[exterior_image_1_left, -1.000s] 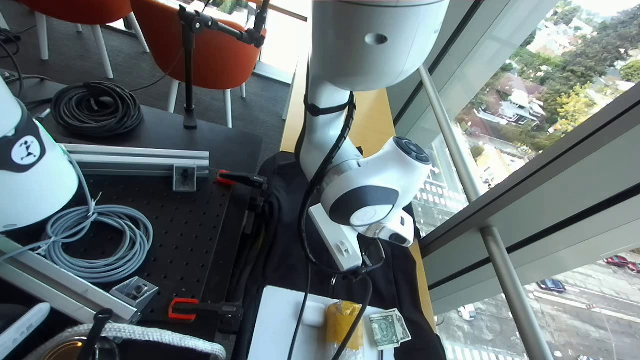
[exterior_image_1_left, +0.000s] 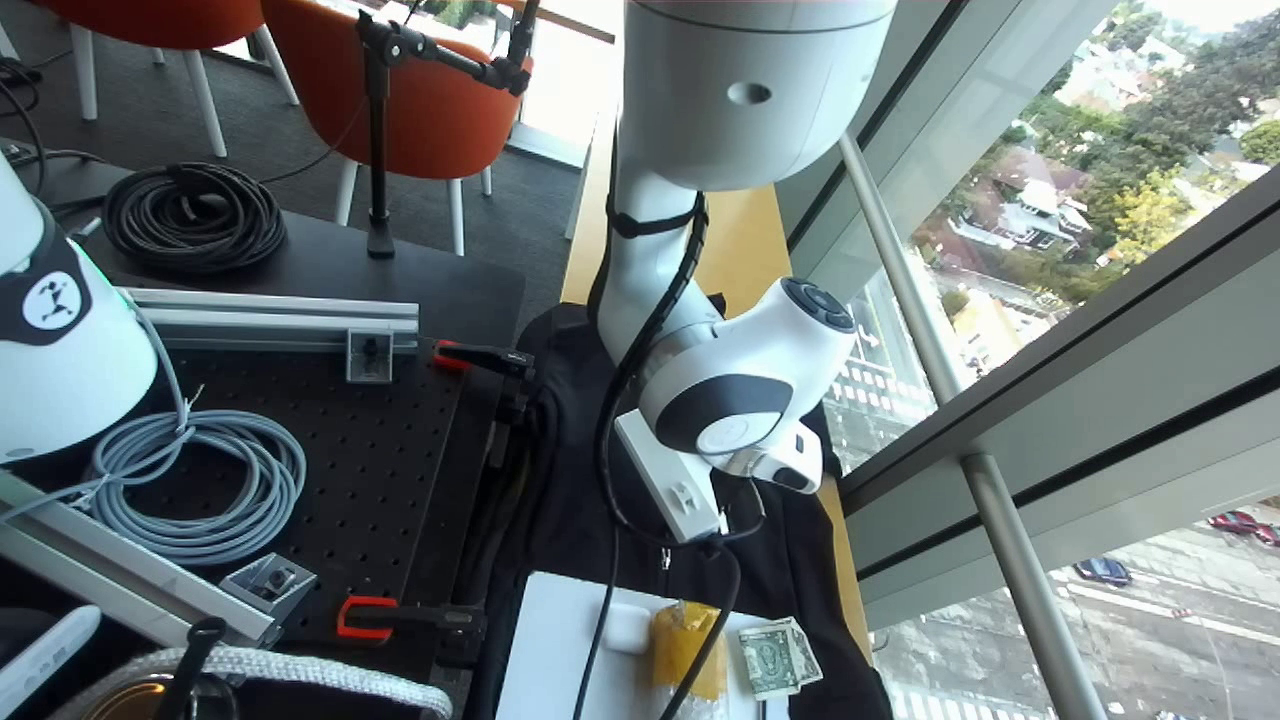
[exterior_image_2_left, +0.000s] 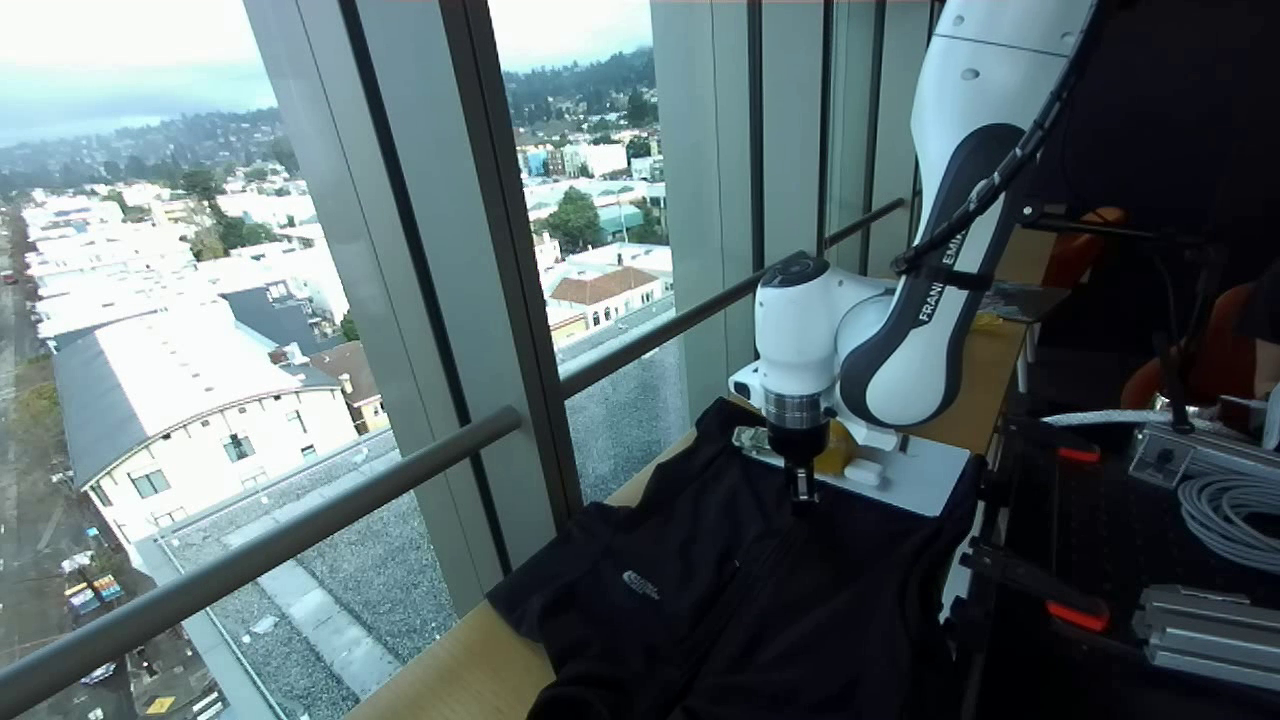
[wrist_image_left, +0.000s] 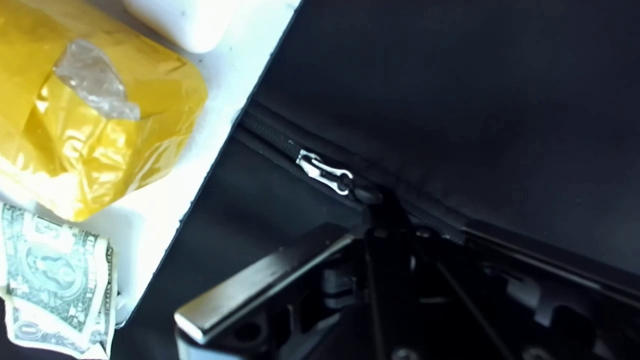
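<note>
A black jacket (exterior_image_2_left: 720, 600) lies spread over the ledge, with a zipper running along its middle. On that zipper sits a silver zipper pull (wrist_image_left: 324, 172), which ends in a dark tail. My gripper is shut, low over the cloth, its fingertips right at the tail's end. Whether any of the thin tail is between them cannot be made out, black against black. In exterior view 2 the gripper (exterior_image_2_left: 801, 502) points down at the jacket. Exterior view 1 shows the silver pull (exterior_image_1_left: 667, 558) small, just beyond the hand, whose fingers are hidden there.
A white board (exterior_image_2_left: 930, 474) weighs down one end of the jacket. On it are a yellow taped bundle (wrist_image_left: 102, 114), a white block (wrist_image_left: 189, 21) and dollar bills (wrist_image_left: 57, 270). A window rail (exterior_image_2_left: 672, 330) runs alongside; clamps (exterior_image_1_left: 420, 618) edge the black table.
The arm and hand have shifted very slightly to the left in exterior view 1. The board and the things on it look unmoved.
</note>
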